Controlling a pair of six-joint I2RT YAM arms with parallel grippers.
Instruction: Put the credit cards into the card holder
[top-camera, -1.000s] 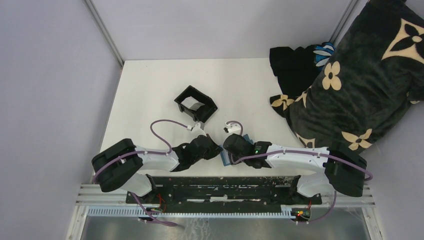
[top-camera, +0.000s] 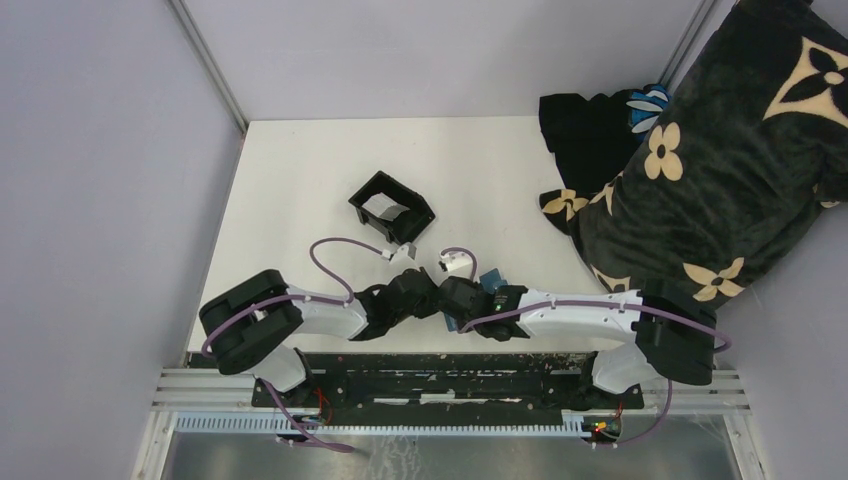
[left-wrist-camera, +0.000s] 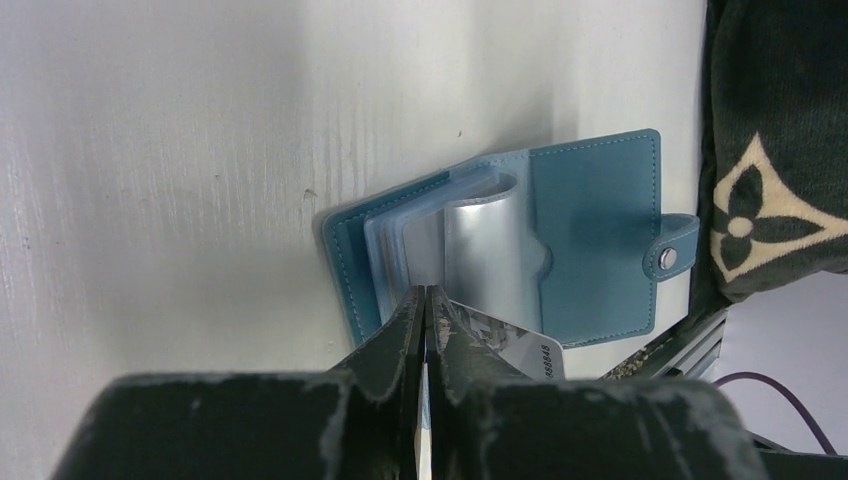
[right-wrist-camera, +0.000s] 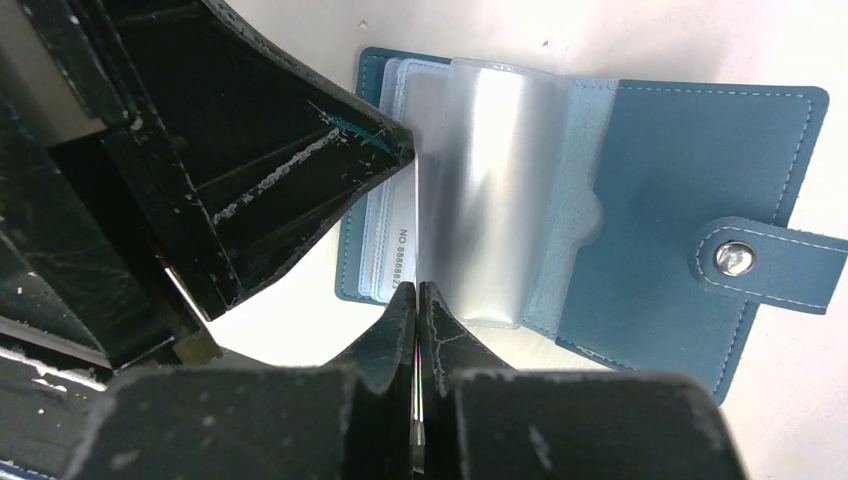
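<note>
The blue card holder (right-wrist-camera: 690, 190) lies open on the table, its clear sleeves (right-wrist-camera: 500, 180) curled upward and a card printed with a number (right-wrist-camera: 401, 255) under them. Shut on a thin card that shows edge-on is my right gripper, at the sleeves' near edge. That grey card (left-wrist-camera: 535, 352) shows its face in the left wrist view, sloping beside my left fingertips. My left gripper is shut at the sleeves' edge; what lies between its tips is unclear. In the top view both grippers hide most of the holder (top-camera: 490, 281).
A black open box (top-camera: 425, 217) with a pale item inside stands behind the left gripper. Dark patterned plush fabric (top-camera: 690, 220) and a black cloth (top-camera: 590, 135) cover the right side. The table's far left is clear.
My right gripper has shifted left and slightly nearer the front. The left arm has moved a little to the right. The two grippers now stand closer together; the box has not moved.
</note>
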